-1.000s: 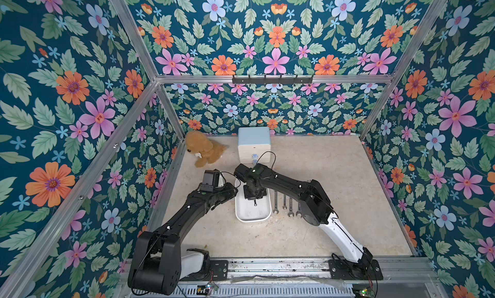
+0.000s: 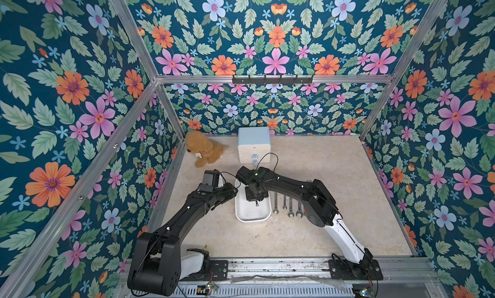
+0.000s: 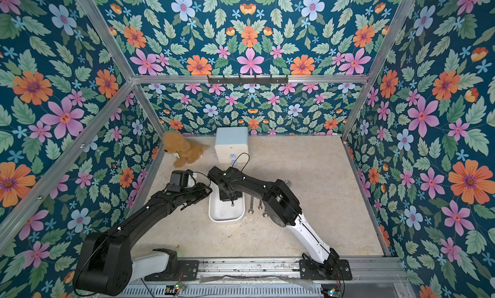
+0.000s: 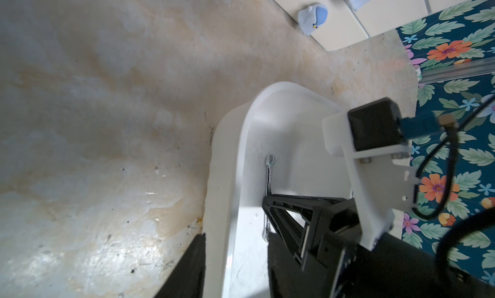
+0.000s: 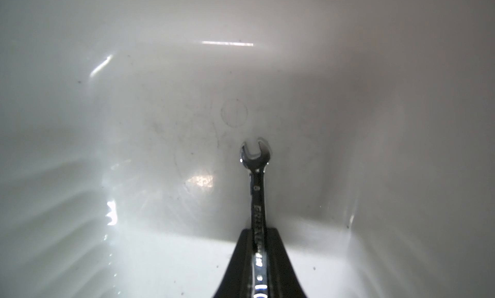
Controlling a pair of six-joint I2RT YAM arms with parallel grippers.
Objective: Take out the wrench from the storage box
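Observation:
In the right wrist view a small silver wrench lies lengthwise in the white storage box, its open end pointing away. My right gripper straddles its shaft, one finger close along each side; whether the fingers press on it does not show clearly. From the left wrist side, the same wrench shows on the floor of the storage box, partly covered by the right fingers. The left gripper is shut on the box's left wall. Seen from above, the box is half hidden beneath the right arm.
Several more wrenches lie on the table right of the box. Behind it stands a blue and white drawer unit, with a brown plush toy to its left. The table's right side is otherwise clear.
Over the last second my right gripper has shifted slightly to the right and toward the front inside the box. The left arm and the box look unmoved.

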